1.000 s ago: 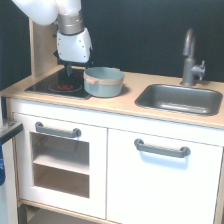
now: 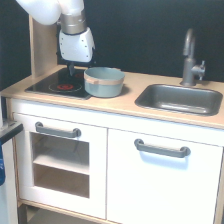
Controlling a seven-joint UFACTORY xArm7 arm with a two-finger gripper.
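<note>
A grey-green pot [image 2: 104, 86] stands upright on the wooden counter, at the right edge of the black stove top [image 2: 58, 86]. The white arm comes down from the upper left, over the stove. At its lower end the dark gripper [image 2: 72, 70] is low and just left of the pot's rim, close to its left side. Its fingers are small and dark against the background. Whether they are apart or closed, or touching the pot's handle, cannot be made out.
A metal sink [image 2: 180, 99] with a grey tap [image 2: 191, 62] lies to the right, with bare counter [image 2: 130, 96] between it and the pot. Below are an open-fronted oven compartment [image 2: 62, 165] and a white cabinet door [image 2: 160, 185], both with grey handles.
The arm's hand has shifted slightly to the right, towards the pot. The pot shows no clear movement.
</note>
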